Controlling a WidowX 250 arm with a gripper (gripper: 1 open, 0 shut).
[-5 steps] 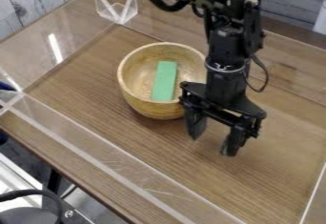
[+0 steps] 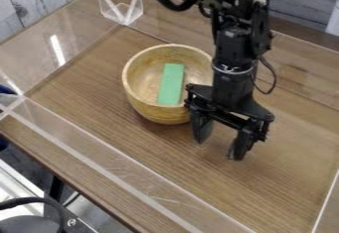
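My gripper (image 2: pixel 220 138) hangs just above the wooden table, right of a pale round bowl (image 2: pixel 141 68) and close beside its rim, its black fingers spread open. I see nothing between them. A mint-green rectangular object (image 2: pixel 171 84) lies inside the bowl, tilted along its long side.
A clear plastic piece (image 2: pixel 122 7) stands at the back left. The table (image 2: pixel 133 168) is bare in front and to the right of the gripper. Black cables and hardware (image 2: pixel 34 217) sit at the lower left, off the table's edge.
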